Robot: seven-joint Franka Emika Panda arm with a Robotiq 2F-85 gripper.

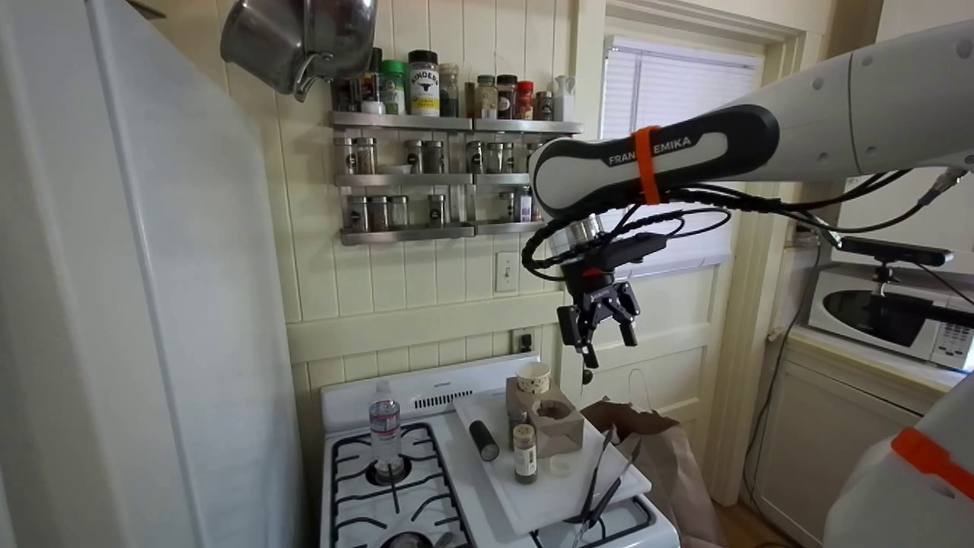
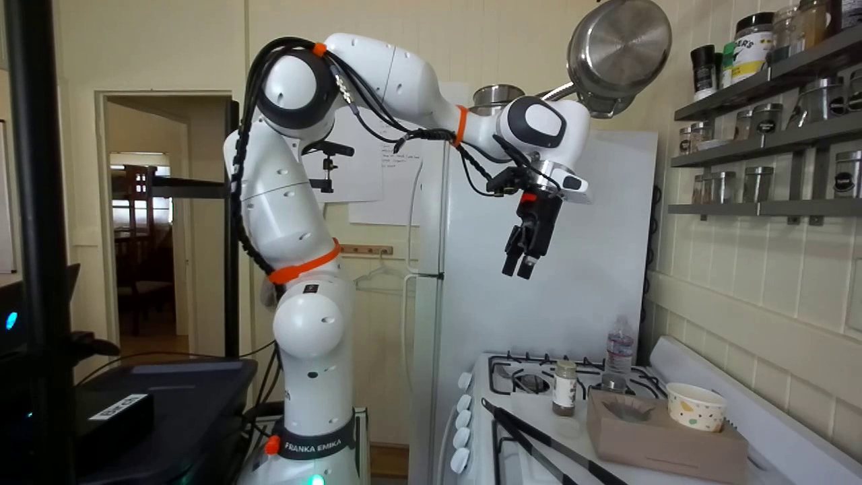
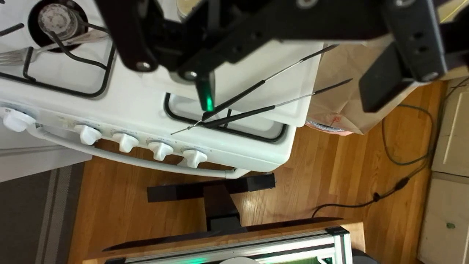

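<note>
My gripper (image 1: 609,352) hangs in the air above the stove's right side, its fingers spread open and nothing between them. The wrist view shows the gripper from behind, with a wide gap between its pads. Below on a white board (image 1: 511,498) stand a spice jar (image 1: 525,454) and a brown cardboard holder (image 1: 558,429), with a patterned paper cup (image 1: 533,377) on top. Tongs (image 3: 250,90) with black arms lie across the board's corner. On its side to the left lies a dark cylinder (image 1: 484,440).
A water bottle (image 1: 385,425) stands on the stove grates. Shelves of spice jars (image 1: 408,181) line the wall, and metal pots (image 1: 301,41) hang at upper left. A paper bag (image 1: 676,475) sits right of the stove. Air around the gripper is clear.
</note>
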